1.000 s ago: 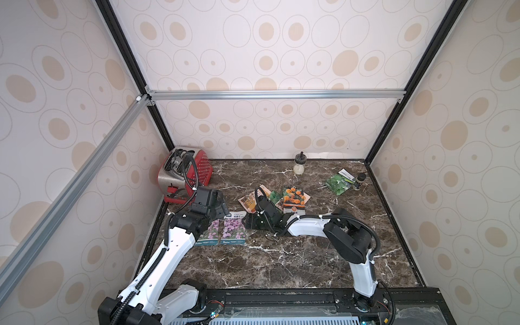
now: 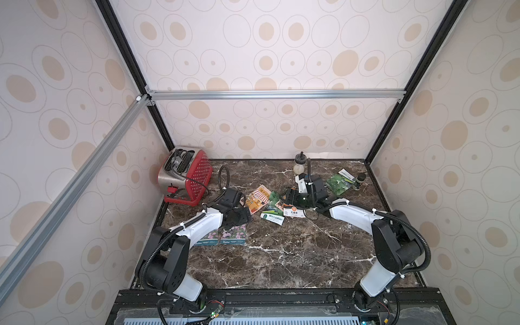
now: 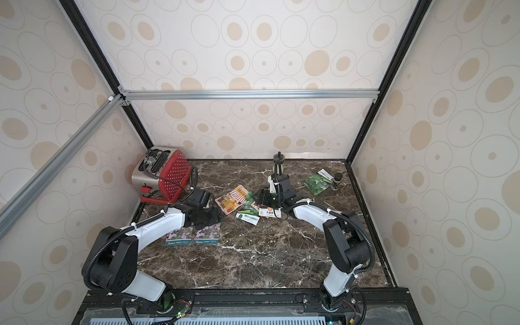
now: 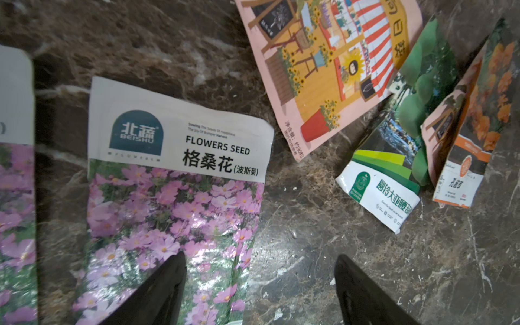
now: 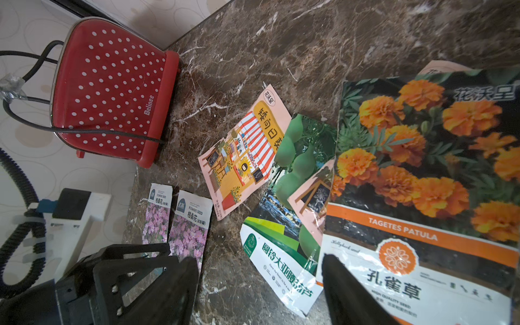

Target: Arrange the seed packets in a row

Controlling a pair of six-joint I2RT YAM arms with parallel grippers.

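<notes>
Two pink cosmos flower packets lie side by side at the left; the right one [image 4: 178,216] shows beneath my left gripper, which is open and empty above its right edge. To their right is a pink-edged sunflower packet [image 4: 330,70], lying askew. A green gourd packet [image 5: 281,265] slants beside it, partly under another pink-edged packet [image 5: 311,197]. The orange marigold packet [image 5: 411,216] covers much of that pile. Over this pile hangs my right gripper, open, with nothing held between its fingers. At the back right lies a separate green packet [image 2: 339,184].
A red toaster [image 2: 188,176] with a cable stands at the back left. A dark-topped jar [image 2: 299,162] is at the back, partly behind the right arm, and a small dark jar [image 2: 359,179] is at the back right. The front table [image 2: 292,254] is bare.
Both grippers have moved right: the left from near the toaster to the right pink packet, the right from beside that packet to the marigold pile. The packets look unmoved.
</notes>
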